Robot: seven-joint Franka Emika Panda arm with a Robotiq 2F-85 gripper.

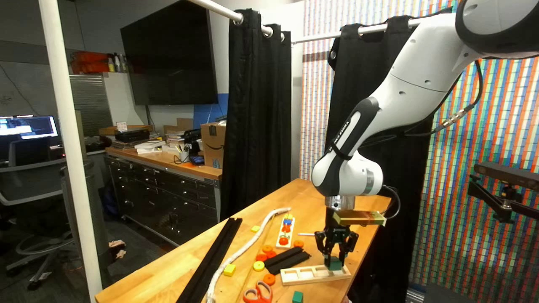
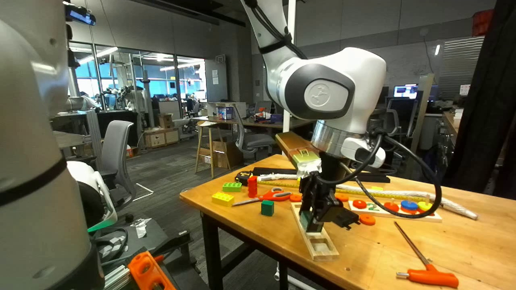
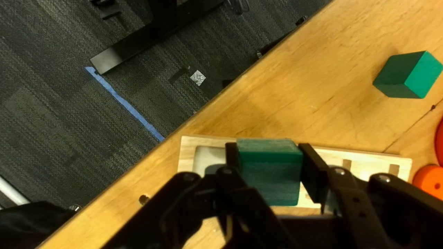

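Observation:
My gripper is shut on a dark green block (image 3: 272, 178), one black finger against each side of it. Below lies a pale wooden tray (image 1: 307, 275) with a row of square recesses. In exterior view 1 the held block (image 1: 333, 263) is over the tray's right end. Seen from exterior view 2, my gripper (image 2: 312, 220) stands over the tray (image 2: 323, 249), and an empty recess shows at the near end. Whether the block touches the tray, I cannot tell. A second green block (image 3: 407, 76) rests on the bare table, apart from the tray.
Orange-handled scissors (image 2: 275, 195), yellow (image 2: 223, 198) and red bricks (image 2: 252, 186) lie farther along the table. Orange rings (image 1: 269, 279) and black strips (image 1: 288, 261) are close to the tray. A ring board (image 2: 430, 216) and a T-handled tool (image 2: 430, 276) lie to one side. The table edge (image 3: 178, 132) is near.

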